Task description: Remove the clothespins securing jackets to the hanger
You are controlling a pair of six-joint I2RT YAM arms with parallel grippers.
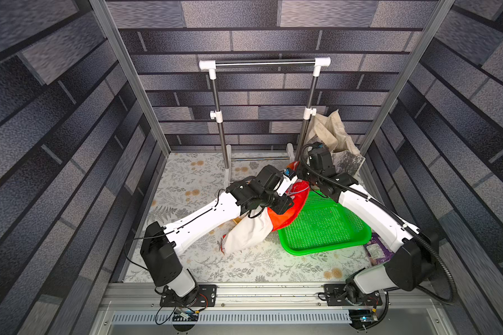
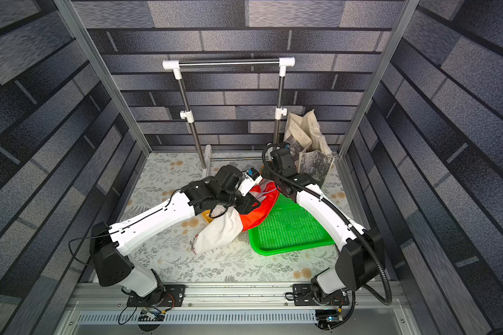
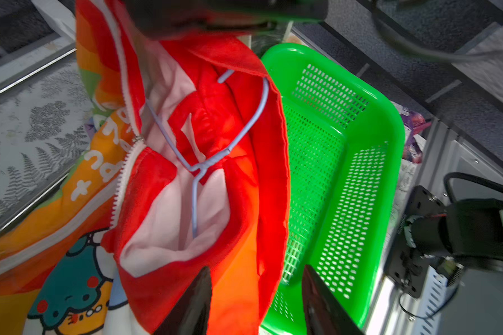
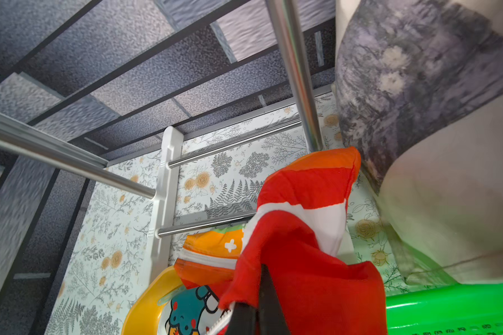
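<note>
The red, orange and white jacket [image 3: 229, 201] lies bunched beside the green basket in the left wrist view. A pale blue hanger [image 3: 218, 156] shows in its open neck, one end tucked under the cloth. No clothespin can be made out in any view. My left gripper is open over the jacket's orange side, clear of the hanger. In the right wrist view, my right gripper is shut on a fold of the red jacket cloth, which drapes around its fingers [image 4: 268, 304]. The cloth hides where the fingertips meet.
The green basket [image 1: 296, 251] stands empty right of the jacket. A yellow container [image 4: 129, 318] sits partly beneath the cloth. Behind them rises a metal rack [image 1: 262, 62]; a beige bag [image 1: 332, 134] stands at its right. Table room is clear at left.
</note>
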